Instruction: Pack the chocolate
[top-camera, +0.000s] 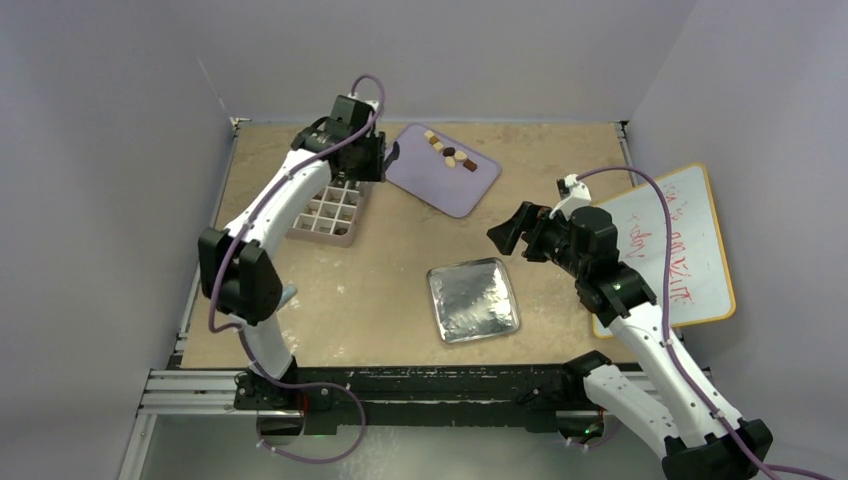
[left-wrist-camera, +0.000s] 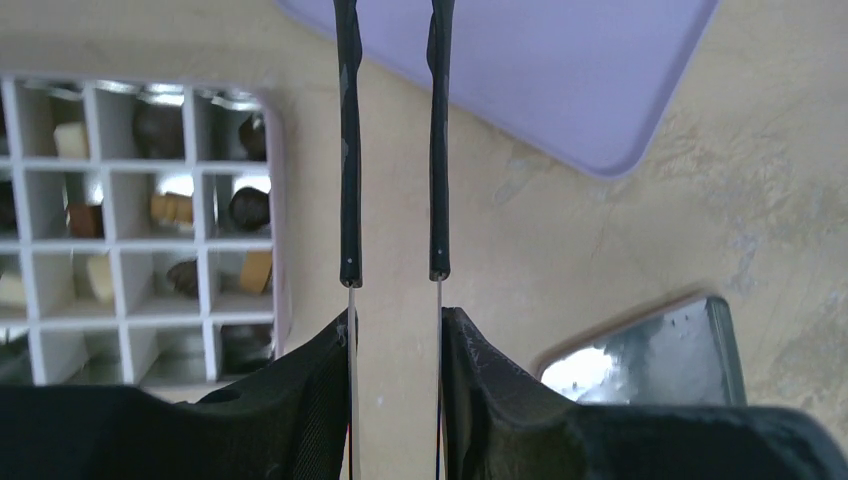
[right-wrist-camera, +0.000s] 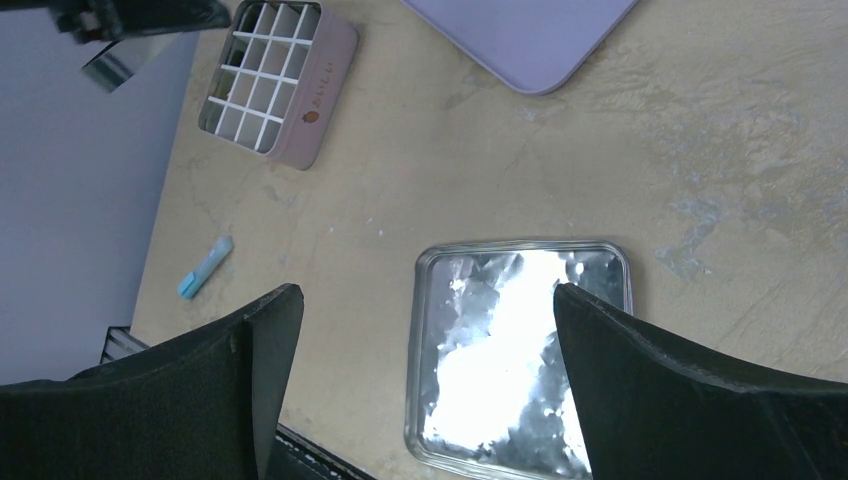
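Observation:
My left gripper hangs above the gap between the compartment box (top-camera: 335, 228) and the purple tray (top-camera: 445, 195), its long fingers part open with nothing between them. In the left wrist view many box compartments (left-wrist-camera: 140, 240) hold dark, tan and cream chocolates; some in the bottom row look empty. Several chocolates (top-camera: 450, 162) lie on the purple tray in the top view. My right gripper (top-camera: 508, 238) stands open and empty above the table, near the metal tray.
A metal tray (top-camera: 474, 300) lies at the front middle. A whiteboard (top-camera: 680, 240) with red writing is at the right. A blue stick (right-wrist-camera: 205, 267) lies front left. The middle of the table is clear.

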